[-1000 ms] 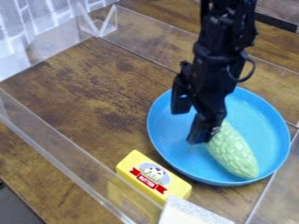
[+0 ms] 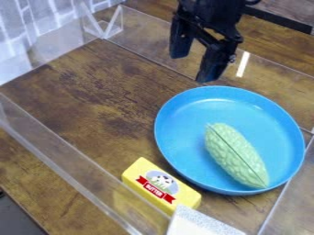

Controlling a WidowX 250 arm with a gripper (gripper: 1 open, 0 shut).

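My black gripper (image 2: 199,60) is raised over the back of the table, above and behind the blue plate (image 2: 185,138), with its fingers parted and nothing visible between them. A pale green, ridged oblong vegetable (image 2: 236,158) lies on the right part of the plate. In front of the plate, to its left, lies a yellow butter box (image 2: 161,189) with a red label.
Clear plastic walls edge the wooden table (image 2: 86,101). The left half of the table is bare. A white textured object (image 2: 199,223) sits at the front edge. A white cloth (image 2: 37,32) shows at the back left.
My gripper has risen up and back, away from over the plate and the vegetable. The vegetable has rolled slightly to the left; the plate and butter box look unmoved.
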